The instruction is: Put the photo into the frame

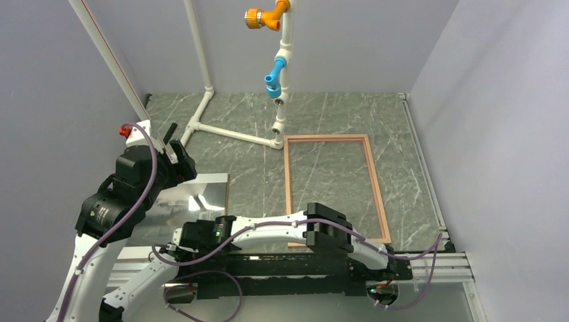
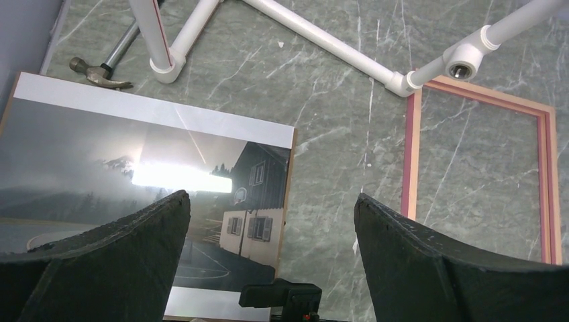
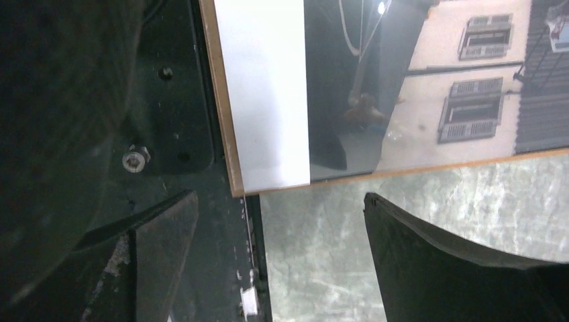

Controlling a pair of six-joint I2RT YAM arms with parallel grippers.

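A glossy, muted colour photo [image 1: 173, 213] with a white border lies flat at the left, partly covered by the arms. To its right rests an empty wooden frame [image 1: 373, 176] on the grey marbled floor. My left gripper hovers above the photo's right side, its fingers apart and nothing held. At the photo's front right corner is my right gripper, open; the white border [image 3: 268, 94] shows just beyond its fingertips in the right wrist view. A dark tip [image 2: 282, 295], apparently of the right gripper, overlaps that corner in the left wrist view.
White pipes [image 1: 235, 135] run along the floor behind the photo and rise near the frame's back left corner. A hammer [image 2: 107, 67] lies behind the photo at the left. Bare floor [image 1: 258, 181] separates photo and frame. The right forearm [image 1: 272, 228] crosses the frame's front edge.
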